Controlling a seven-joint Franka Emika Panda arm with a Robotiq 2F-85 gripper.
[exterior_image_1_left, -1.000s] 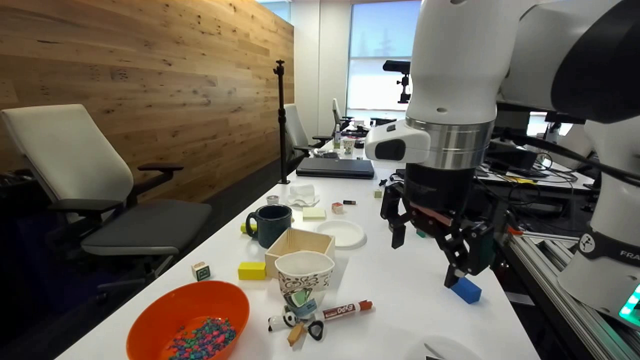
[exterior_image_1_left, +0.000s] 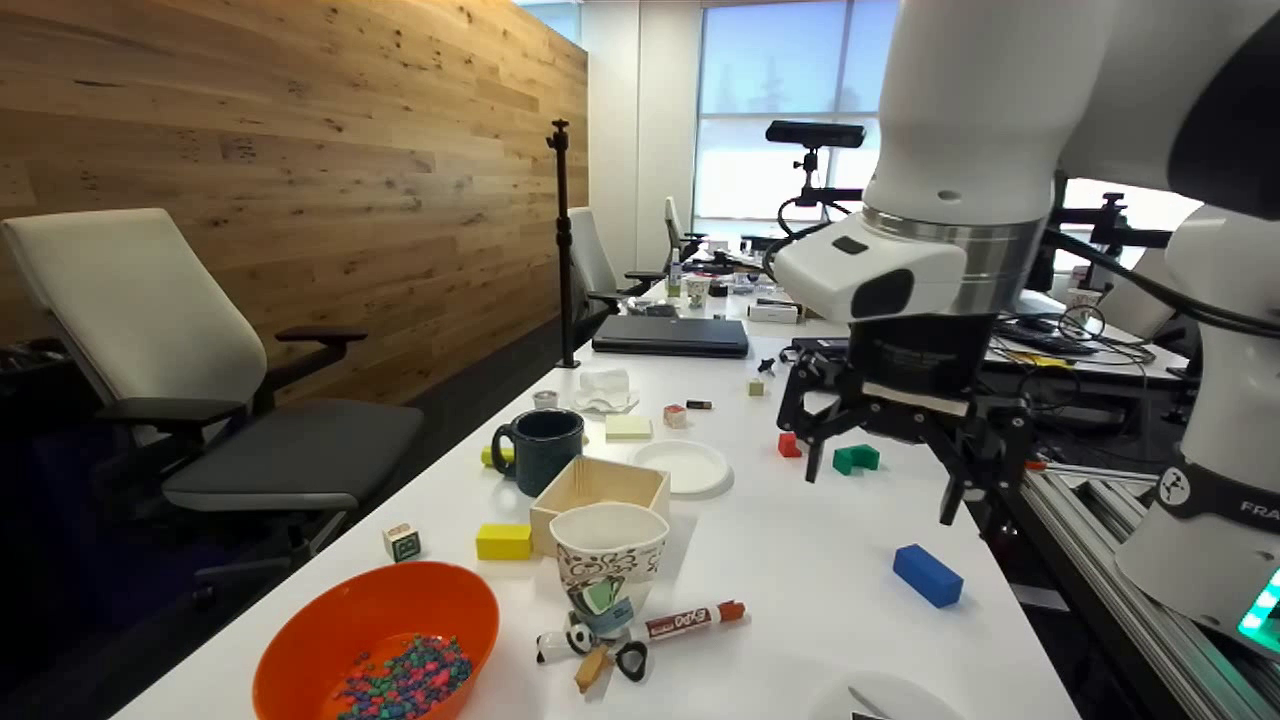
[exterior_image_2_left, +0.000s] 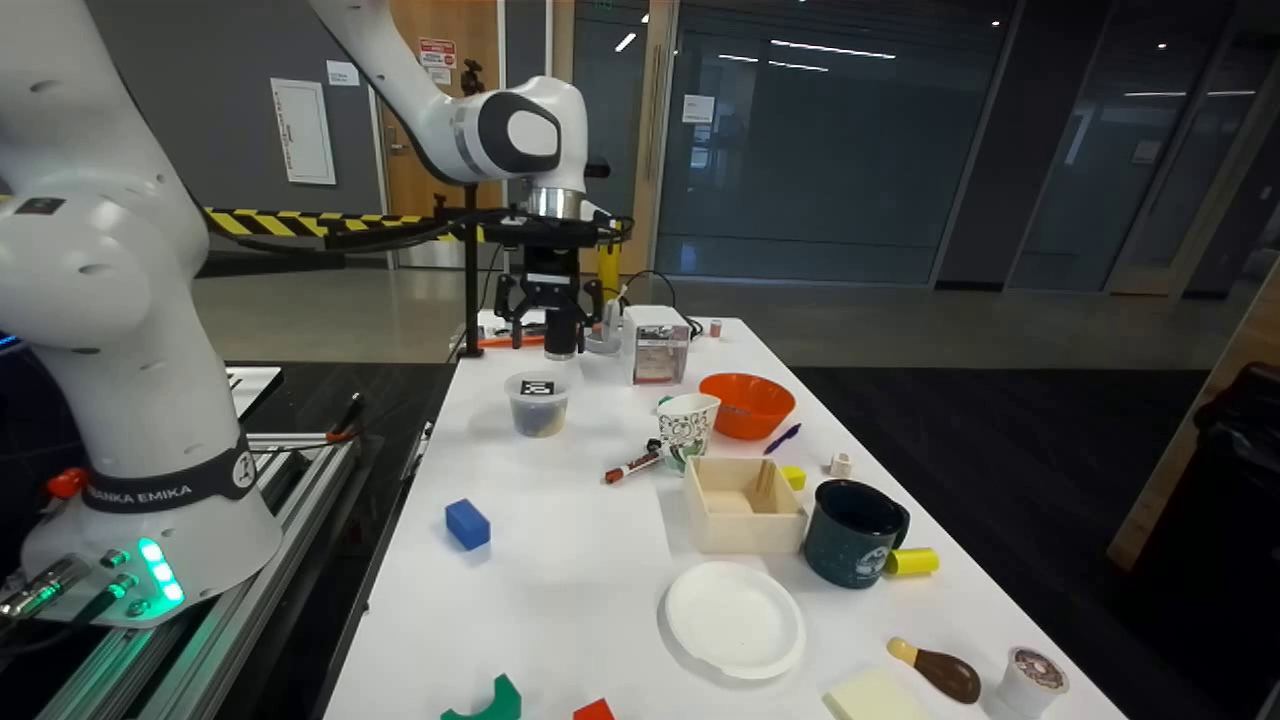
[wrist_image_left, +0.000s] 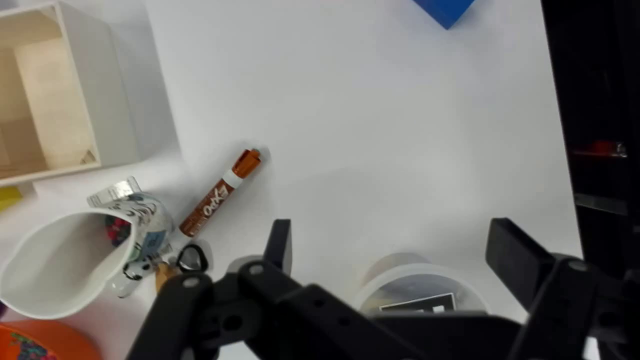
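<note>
My gripper (exterior_image_1_left: 882, 486) is raised above the white table with its fingers spread and nothing between them. In the wrist view, a clear lidded tub (wrist_image_left: 423, 288) with a black-and-white label shows below and between the fingers, partly covered by the gripper body. That tub (exterior_image_2_left: 537, 406) stands on the table in exterior view 2. A blue block (exterior_image_1_left: 927, 576) lies near the robot-side edge; only its corner (wrist_image_left: 445, 11) enters the wrist view. A brown Expo marker (wrist_image_left: 219, 195) rests beside an upright patterned paper cup (wrist_image_left: 63, 264).
The light wooden box (exterior_image_2_left: 746, 534), dark mug (exterior_image_2_left: 849, 540), orange bowl (exterior_image_1_left: 294, 642) of small coloured pieces and white plate (exterior_image_2_left: 734, 618) occupy the side away from the robot. Green (exterior_image_1_left: 855, 458) and red (exterior_image_1_left: 788, 445) blocks lie farther along. Open table surrounds the blue block.
In exterior view 1, my gripper has moved up and to the right and turned somewhat. The blue block, partly covered by a finger before, is now in full view. The table objects have stayed put.
</note>
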